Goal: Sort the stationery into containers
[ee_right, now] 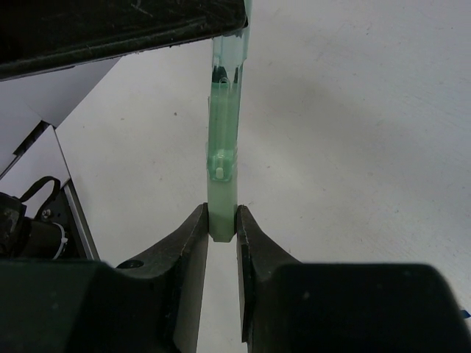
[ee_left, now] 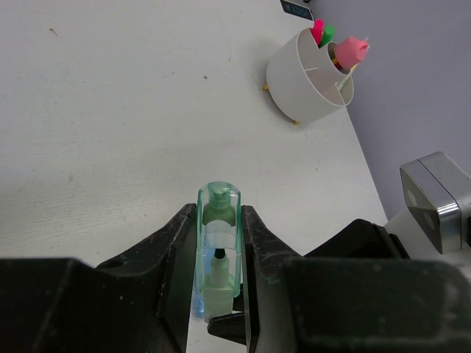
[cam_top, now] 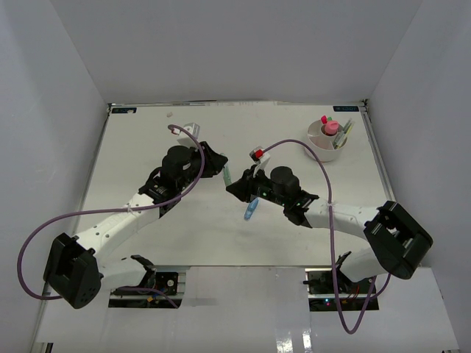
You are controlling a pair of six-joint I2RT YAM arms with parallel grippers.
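Note:
A translucent green stationery piece [cam_top: 227, 175], slim and capped, is held in the air between both hands near the table's middle. My left gripper is shut on its clear, rounded end. The pale green square end sits between the fingertips of my right gripper, which is shut on it. Below, a blue stationery piece [cam_top: 251, 209] lies on the table, partly visible behind the green one in the left wrist view. A white round container [cam_top: 324, 141] with compartments stands at the back right, holding several items, among them a pink one [ee_left: 352, 51].
Small dark displays [cam_top: 345, 108] sit at the table's back corners. The two hands are very close together, with the right arm's camera [ee_left: 434, 198] beside the left gripper. Bare table [cam_top: 287, 121] lies behind the hands and in front.

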